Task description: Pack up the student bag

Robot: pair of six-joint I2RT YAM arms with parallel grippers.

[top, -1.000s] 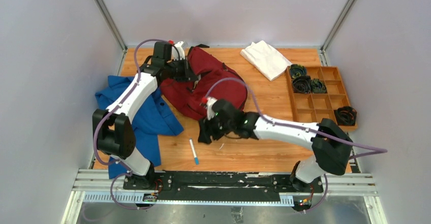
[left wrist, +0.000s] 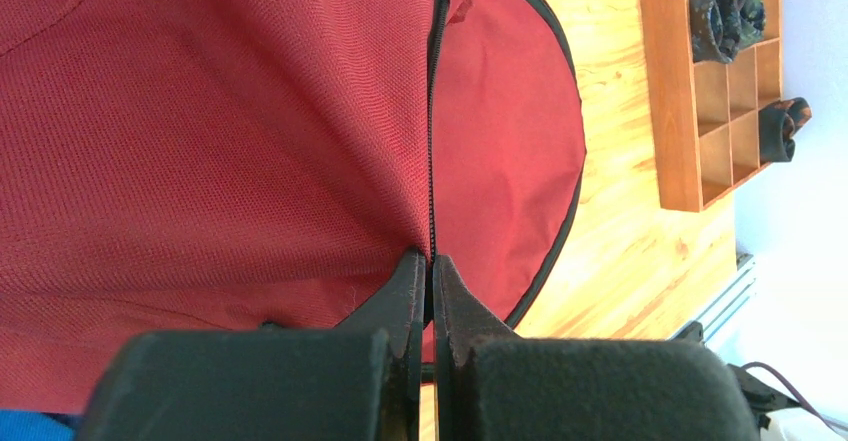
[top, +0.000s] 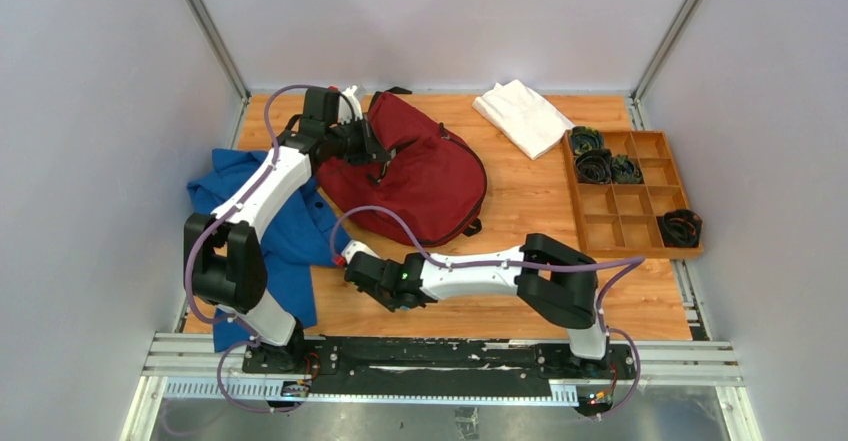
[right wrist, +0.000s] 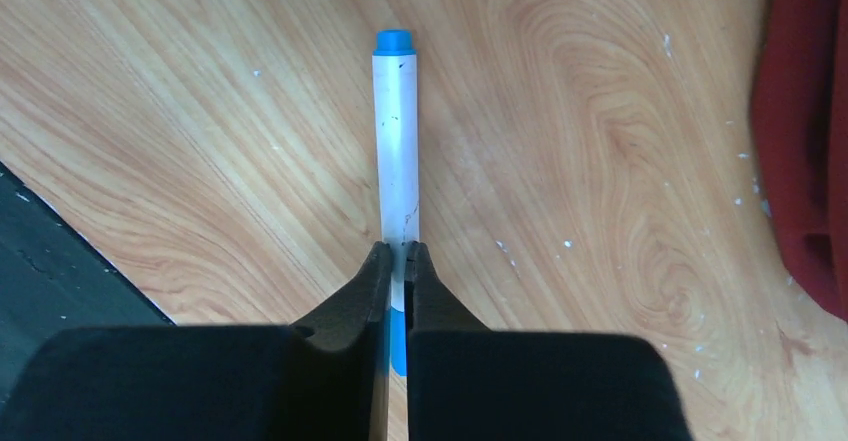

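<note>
The red bag (top: 420,186) lies at the back centre of the table. My left gripper is shut at its black zipper (left wrist: 432,151); whether fabric is pinched between the fingers is hard to tell. At the front, my right gripper is shut over a blue-and-white marker (right wrist: 395,141) lying lengthwise under its fingertips on the wood. I cannot tell whether the fingers grip the marker. From the top, the arm hides most of it.
A blue cloth (top: 290,261) lies at the left, a white cloth (top: 520,116) at the back. A wooden compartment tray (top: 640,201) with rolled dark items stands at the right. Bare table lies between bag and tray.
My right arm has moved left and toward the front, down over the marker, which was in plain view a second ago. The left arm has barely moved.
</note>
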